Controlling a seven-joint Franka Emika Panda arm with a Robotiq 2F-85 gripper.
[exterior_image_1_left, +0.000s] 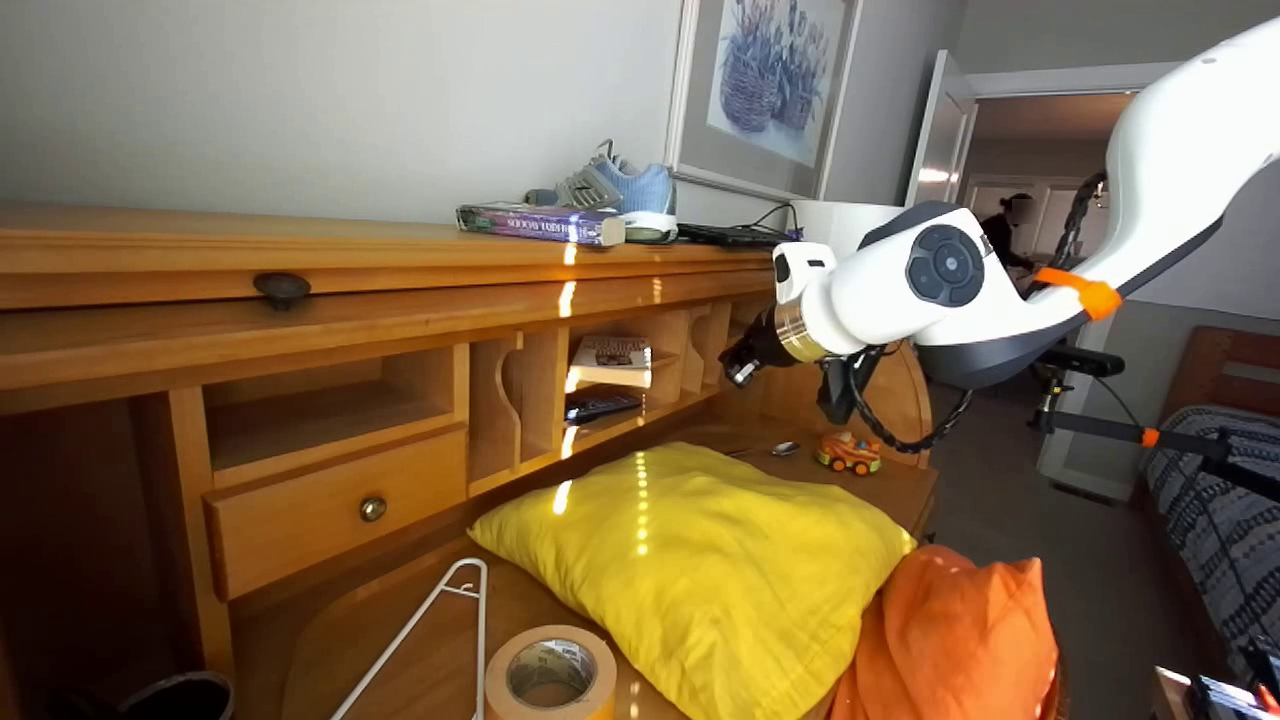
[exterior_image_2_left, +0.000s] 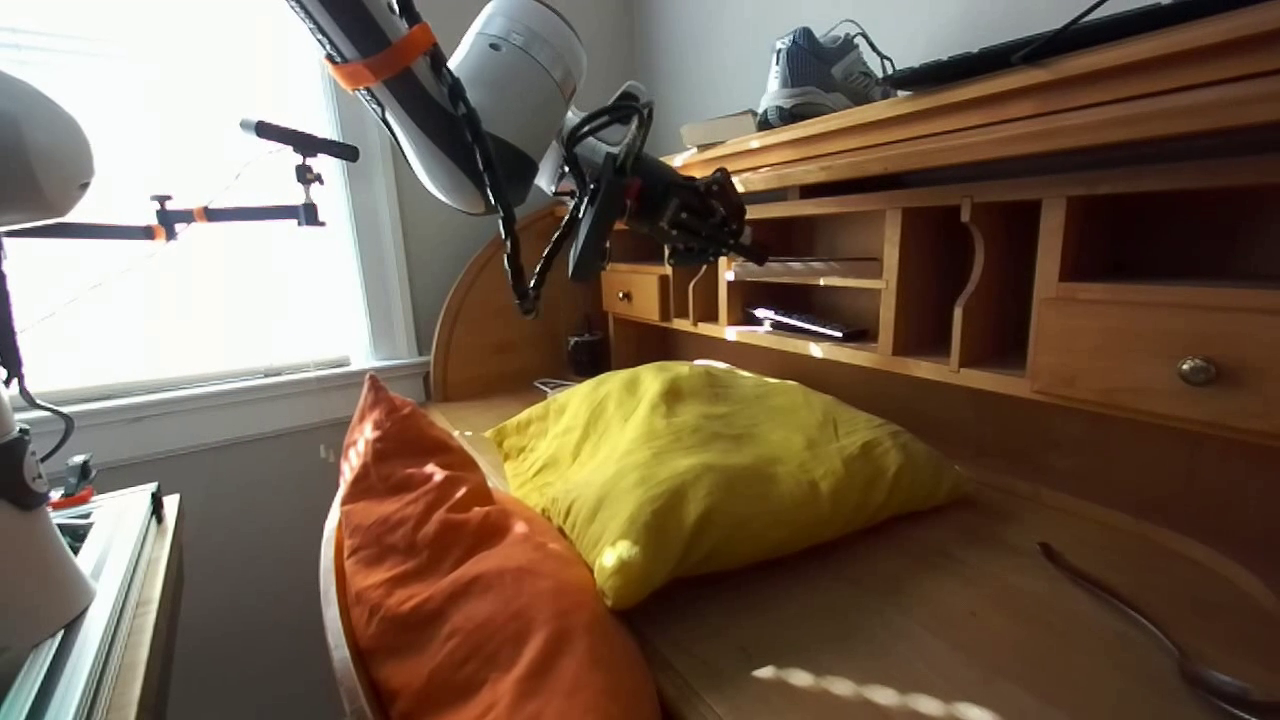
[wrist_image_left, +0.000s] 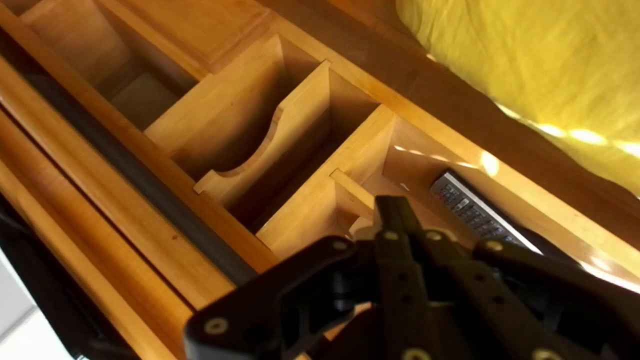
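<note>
My gripper (exterior_image_1_left: 738, 366) is shut, and nothing shows between its fingers. In the second exterior view the gripper (exterior_image_2_left: 753, 250) hangs in front of the hutch's middle compartments, above the yellow pillow (exterior_image_2_left: 720, 468). A book (exterior_image_1_left: 612, 358) lies on the small shelf of one compartment. Beneath it, on the compartment floor, rests a dark remote (exterior_image_1_left: 602, 406). From the wrist, the remote (wrist_image_left: 480, 210) appears to the right of the fingertips, and the fingers hide much of the small shelf.
An orange pillow (exterior_image_1_left: 960, 636) slumps at the desk's edge. A tape roll (exterior_image_1_left: 552, 678) and white hanger (exterior_image_1_left: 420, 636) lie in front. On the hutch top are a purple book (exterior_image_1_left: 540, 224) and shoe (exterior_image_1_left: 636, 192). A toy car (exterior_image_1_left: 848, 452) stands at the far end.
</note>
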